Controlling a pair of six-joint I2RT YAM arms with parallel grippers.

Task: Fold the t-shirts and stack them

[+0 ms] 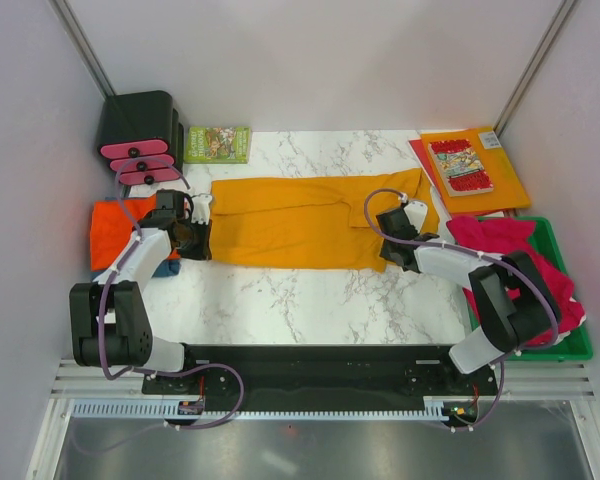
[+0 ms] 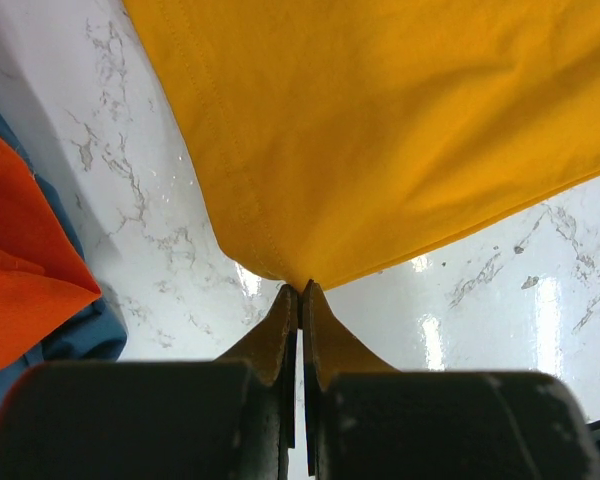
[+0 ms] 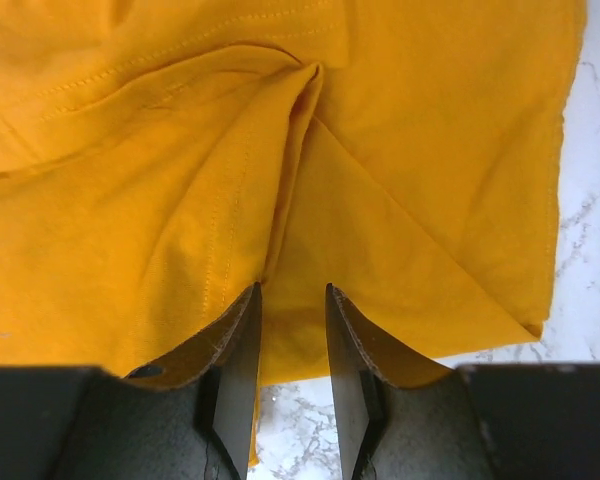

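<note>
A yellow-orange t-shirt point(image 1: 290, 235) lies across the middle of the table, its near edge fairly straight. Its sleeve and fold point(image 3: 195, 230) bunch a little on the right. At the shirt's near left corner point(image 2: 270, 240), my left gripper is shut with the cloth pinched at its tips. Over the near right part of the shirt stands my right gripper, open; a loose fold edge lies by its left finger, and nothing is gripped. Left of the shirt, folded orange and blue shirts point(image 1: 108, 228) are stacked.
Crumpled red-pink cloth point(image 1: 500, 240) fills a green bin point(image 1: 578, 346) at right. Books point(image 1: 462, 165) lie back right, another book point(image 1: 217, 145) back left beside a black drawer unit point(image 1: 138, 125). The front of the table point(image 1: 300, 310) is clear.
</note>
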